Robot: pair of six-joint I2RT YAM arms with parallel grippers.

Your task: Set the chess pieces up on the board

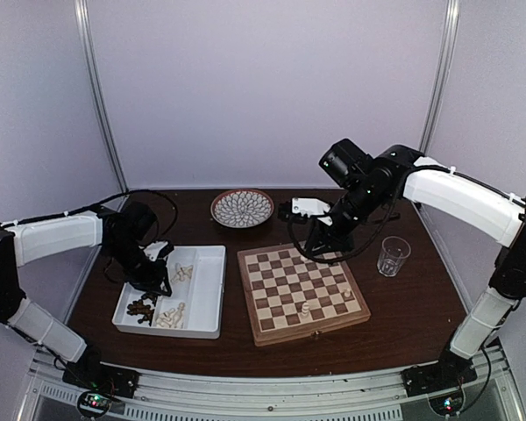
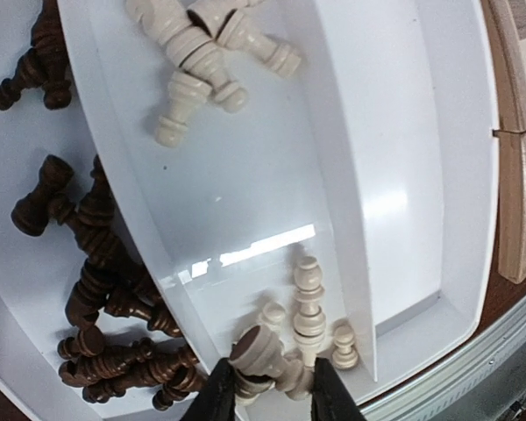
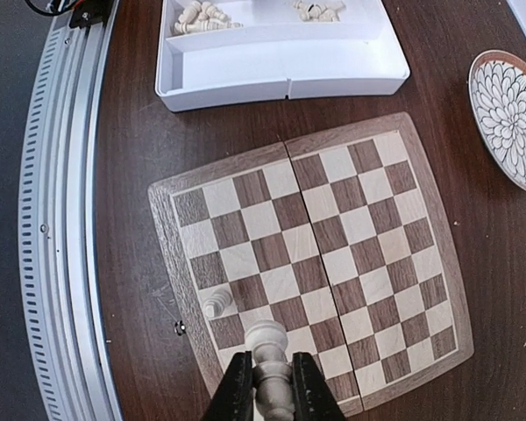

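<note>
The chessboard [image 1: 272, 285] carries two light pieces: one pawn-like piece [image 1: 347, 293] near its right side and another light piece [image 1: 305, 310] close to the front edge. Over the board's far part, my right gripper is shut on a light chess piece [image 3: 273, 390]. My left gripper is low in the white tray [image 1: 209, 294], shut on a light piece [image 2: 259, 351] that lies slantwise between its fingers. Beneath it lie more light pieces [image 2: 309, 303]. Several dark pieces [image 2: 96, 237] fill the neighbouring compartment.
A patterned bowl [image 1: 242, 209] stands behind the board, and a clear glass [image 1: 393, 256] to its right. The tray's right compartment [image 2: 399, 175] is empty. Dark tabletop [image 1: 386, 316] lies around the board's right side, with a clear glass standing on it.
</note>
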